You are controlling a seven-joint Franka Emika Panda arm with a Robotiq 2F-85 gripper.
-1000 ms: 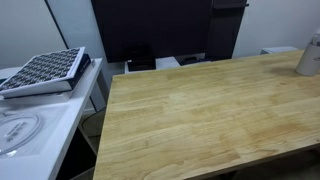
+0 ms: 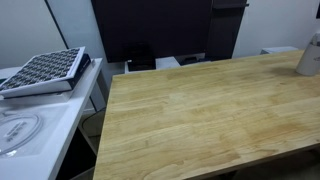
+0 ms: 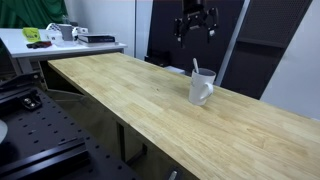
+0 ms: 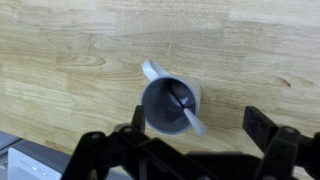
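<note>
A white mug stands upright on the wooden table, its handle turned toward the camera in exterior view 2. Out of its mouth leans a pale spoon-like utensil. From above, in the wrist view, the mug shows a dark inside, with the utensil resting across the rim. My gripper hangs well above the mug, open and empty. Its fingers are wide apart in the wrist view, where the mug lies nearer the left finger. At the right edge of exterior view 1, the mug is partly cut off.
A white side table at the left carries a patterned box and a clear round item. Dark perforated metal plates lie along the near left in exterior view 2. Most of the wooden tabletop is bare.
</note>
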